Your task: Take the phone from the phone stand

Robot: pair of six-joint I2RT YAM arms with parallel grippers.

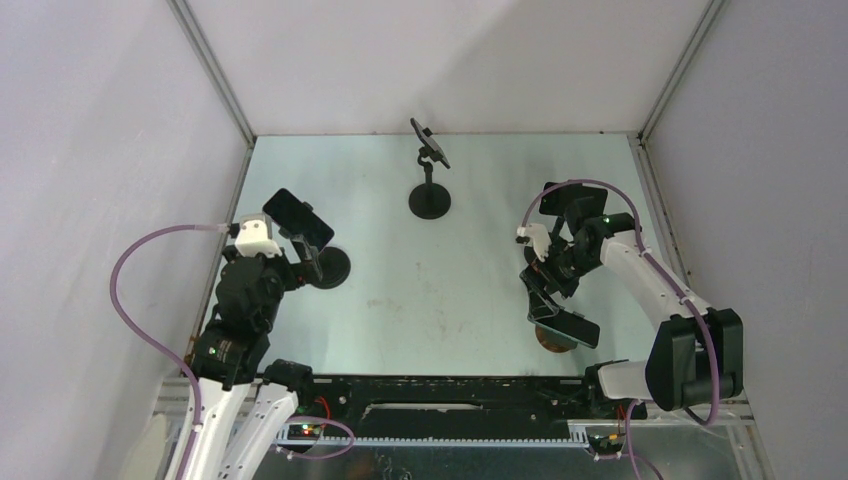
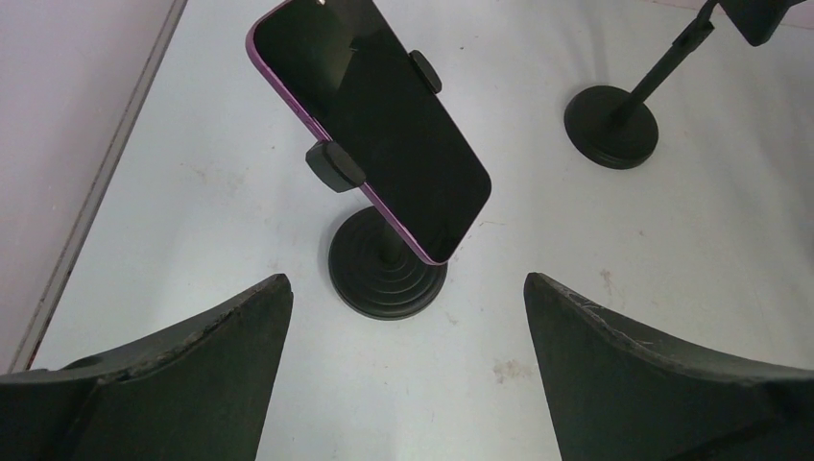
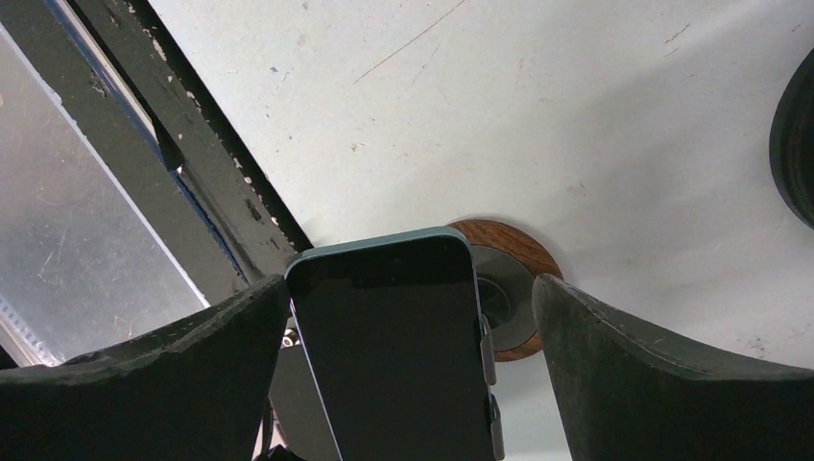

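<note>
At the left of the table a dark phone with a pink-purple edge (image 2: 374, 115) leans tilted in a black stand, held by side clamps; the round base (image 2: 384, 288) shows below it. My left gripper stands open before it, nothing between its fingers. At the front right, a second phone (image 1: 568, 327) with a blue-green edge rests on a wooden-based stand (image 3: 518, 250). My right gripper is open, and in the right wrist view that phone's near end appears between its fingers. Whether they touch it, I cannot tell.
A phone on a black stand (image 1: 430, 200) stands at the back middle. Another phone (image 1: 560, 200) is at the back right, partly hidden by the right arm. The table's middle (image 1: 420, 290) is clear. White walls close in both sides.
</note>
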